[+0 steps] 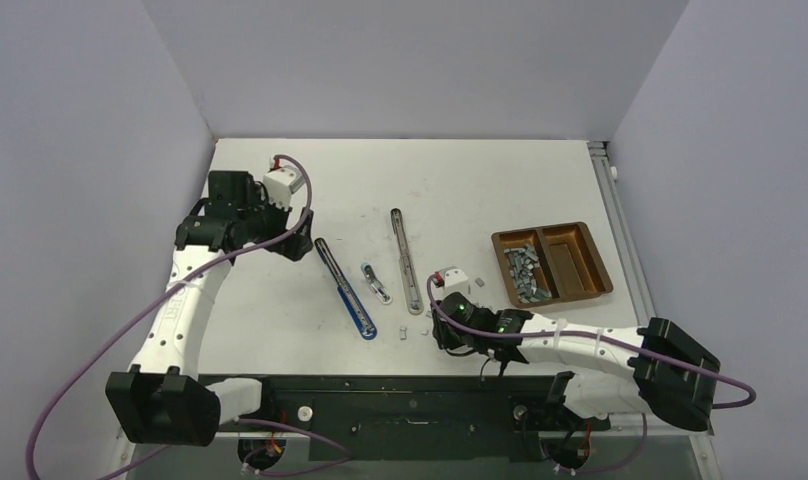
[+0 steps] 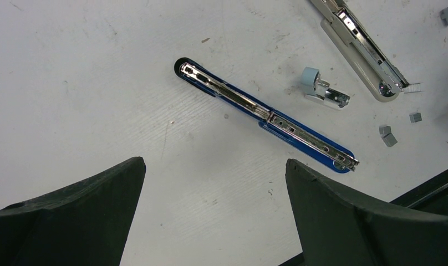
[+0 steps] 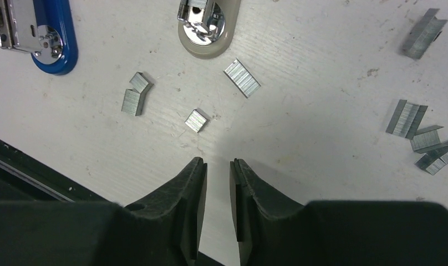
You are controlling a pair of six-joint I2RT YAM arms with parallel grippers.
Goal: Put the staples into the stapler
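Observation:
Three staplers lie on the white table: a blue long one (image 1: 345, 292), a grey long one (image 1: 405, 255) and a small clear one (image 1: 375, 283). Loose staple strips (image 3: 242, 78) lie near the grey stapler's end and to its right. My left gripper is over the table at the left, open and empty, with the blue stapler beyond its fingers. My right gripper is low at the front, near the small staple blocks (image 3: 196, 120), its fingers a little apart with nothing visible between them.
A brown two-compartment tray (image 1: 575, 260) at the right holds many staple pieces in its left compartment. The back of the table is clear. The dark front edge runs close to the right gripper.

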